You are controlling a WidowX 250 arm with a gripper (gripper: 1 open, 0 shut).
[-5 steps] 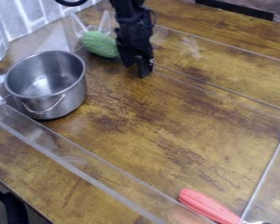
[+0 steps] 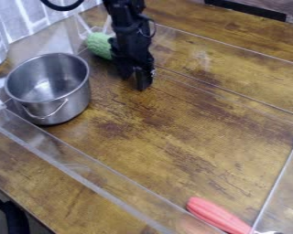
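Note:
The black robot arm reaches down from the top of the view to my gripper (image 2: 136, 77), low over the wooden table near the upper left. Directly left of and behind it lies a green, oblong vegetable-like object (image 2: 98, 46), partly hidden by the arm. A steel pot (image 2: 48, 87) stands on the left, a short way from the gripper. Whether the fingers are open or shut on something cannot be made out in the dark shape.
A pink-red handled tool (image 2: 218, 216) lies at the bottom right. Clear plastic edging runs along the left and right. The middle and right of the wooden table (image 2: 198, 128) are otherwise bare.
The arm and gripper have moved slightly lower in the view. The pot and the pink-red tool stay where they were.

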